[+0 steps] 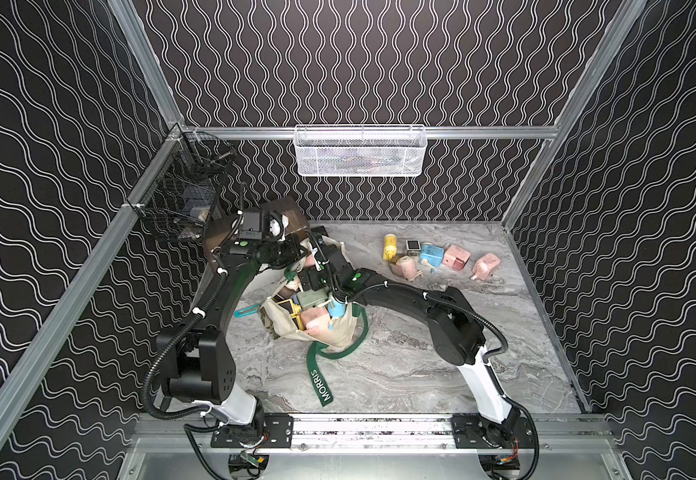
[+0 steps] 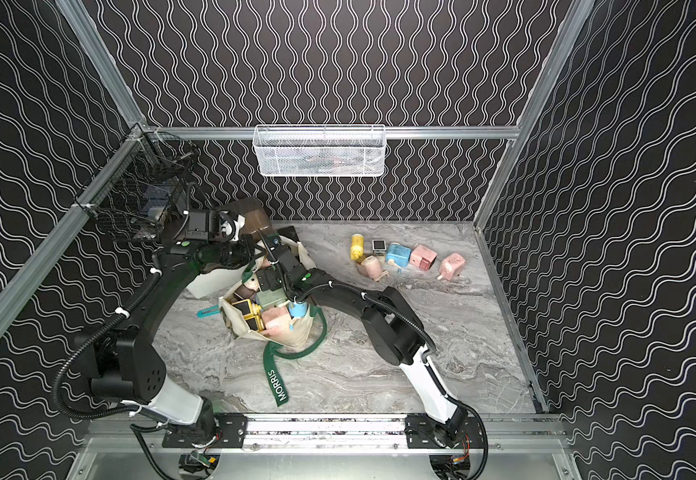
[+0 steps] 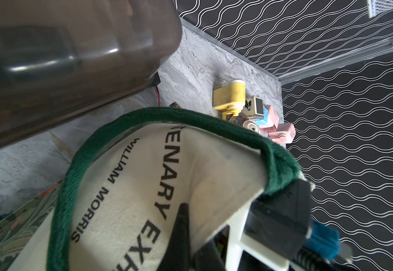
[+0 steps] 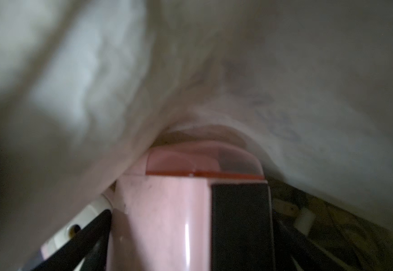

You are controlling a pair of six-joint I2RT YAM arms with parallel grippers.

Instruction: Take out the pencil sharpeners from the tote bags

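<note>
The cream tote bag (image 1: 345, 334) with green straps stands slumped open, its mouth holding pink, blue, yellow-and-black and green sharpeners. In the left wrist view, my left gripper is shut on the bag's cloth (image 3: 219, 194) at its edge, holding it up. My right gripper reaches inside the bag, its fingers (image 4: 90, 237) open on either side of a pink sharpener (image 4: 164, 212) with a dark panel. Whether the pads touch that sharpener I cannot tell. From above, the right arm hides its own fingertips.
On the table's right rear stand a yellow (image 1: 390, 246), a blue (image 1: 432, 255) and several pink and pale sharpeners. A brown translucent bin (image 3: 78, 58) sits by the left gripper. A white mesh basket (image 1: 360, 152) hangs on the back wall. The front right of the table is clear.
</note>
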